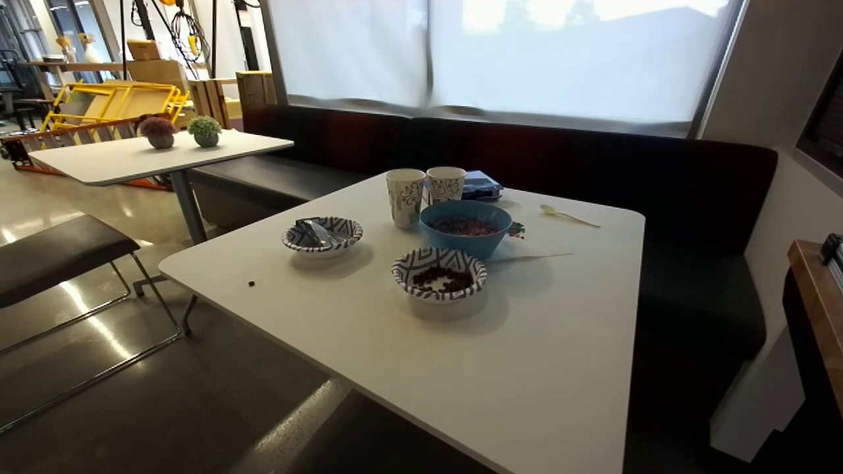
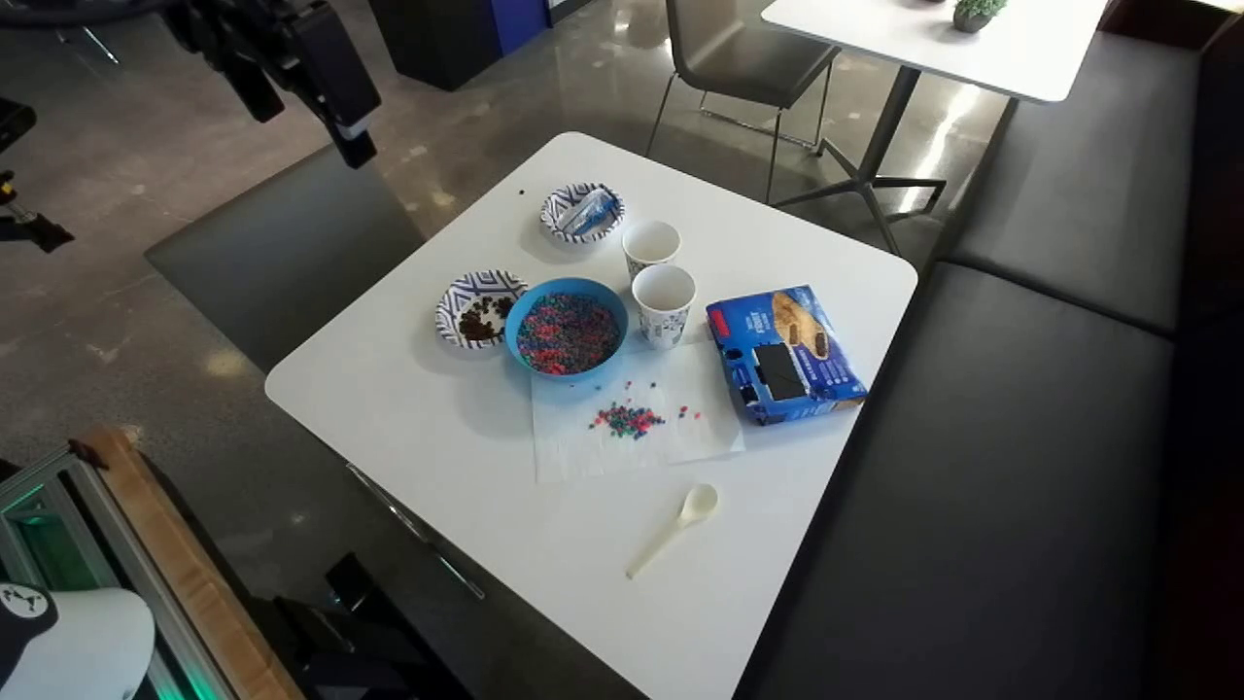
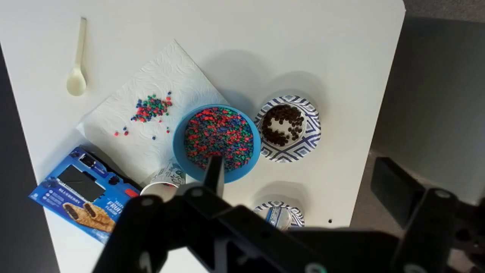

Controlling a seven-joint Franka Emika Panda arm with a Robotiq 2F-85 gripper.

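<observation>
My gripper [image 2: 310, 126] hangs at the upper left of exterior view 2, raised near the table's edge. In the wrist view its two fingers [image 3: 394, 191] stand wide apart, open with nothing between them. Well below lies a blue bowl [image 3: 180, 157] full of small red, green and blue pieces. Touching or nearly touching it is a patterned paper bowl [image 3: 311, 132] with dark brown bits. A second paper bowl [image 2: 614, 217] holds a shiny clear and blue wrapper. A pale spoon [image 2: 700, 504] lies alone on the white table.
Two patterned paper cups [image 2: 662, 305] stand beside the blue bowl. A blue snack box [image 2: 758, 338] lies flat near the bench. Loose coloured pieces rest on a paper towel [image 2: 566, 449]. A tiny dark bit [image 1: 251, 284] sits near the table edge. The table's front part is clear.
</observation>
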